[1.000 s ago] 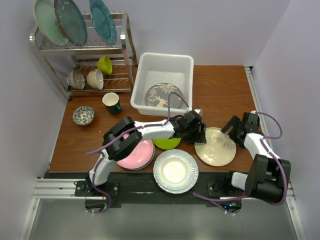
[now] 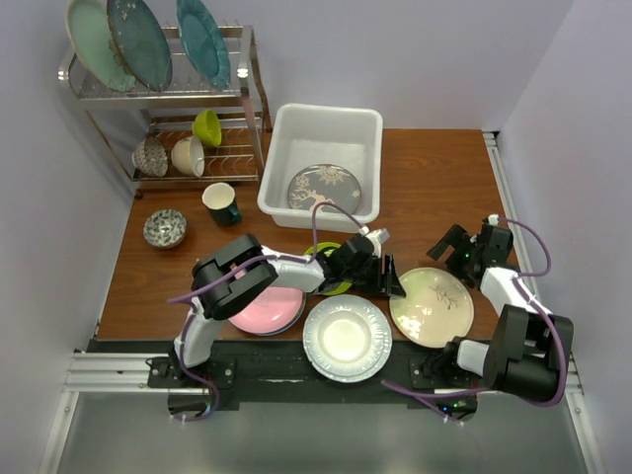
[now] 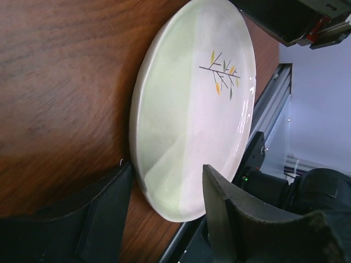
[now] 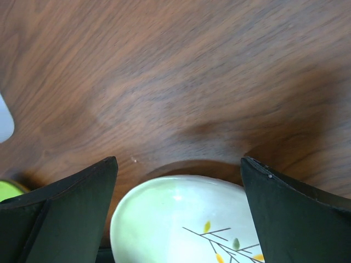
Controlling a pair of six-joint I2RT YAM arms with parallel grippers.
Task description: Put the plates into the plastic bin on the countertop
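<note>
A cream plate with a twig pattern (image 2: pixel 432 311) lies at the counter's front right. My left gripper is part open at its left rim, which runs between the fingers. My right gripper stands open just behind the plate. The white bin (image 2: pixel 370 148) at the back holds a grey patterned plate (image 2: pixel 324 186). A white plate (image 2: pixel 346 338) and pink plates (image 2: pixel 262 312) lie along the front; a green plate (image 2: pixel 336 290) is partly hidden under the left arm.
A dish rack (image 2: pixel 237 94) with plates and cups stands back left, with a mug (image 2: pixel 222 207) and bowl (image 2: pixel 165 227) before it. Wooden counter (image 2: pixel 439 168) is clear at the back right.
The cream plate has shifted slightly towards the front right. My left gripper has moved forward with its fingertips at the rim; the right has moved very little.
</note>
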